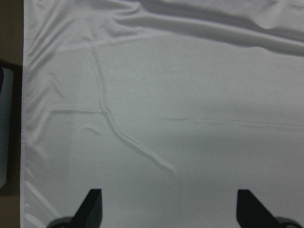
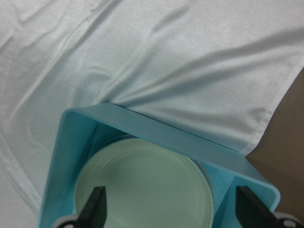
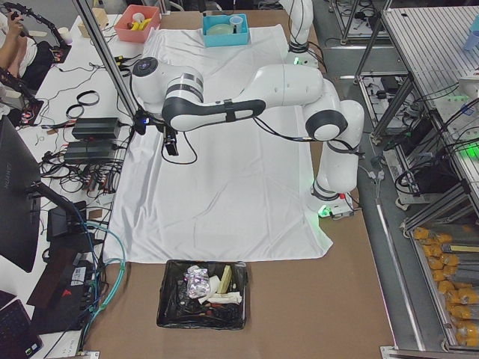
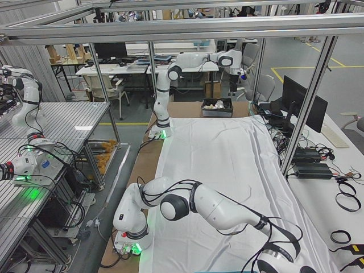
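A pale green round lid or plate (image 2: 142, 185) lies inside the blue bin (image 3: 224, 40), which also holds a cup (image 3: 236, 23). In the right wrist view my right gripper is open above the bin, its fingers spread wide over the pale green piece. My left gripper hangs open over the white cloth (image 3: 209, 202), with nothing between its fingers.
A black lined bin (image 3: 202, 318) with crumpled items stands beyond the cloth's edge. A red box (image 3: 138, 34) sits at the side, near the blue bin. The middle of the cloth is clear.
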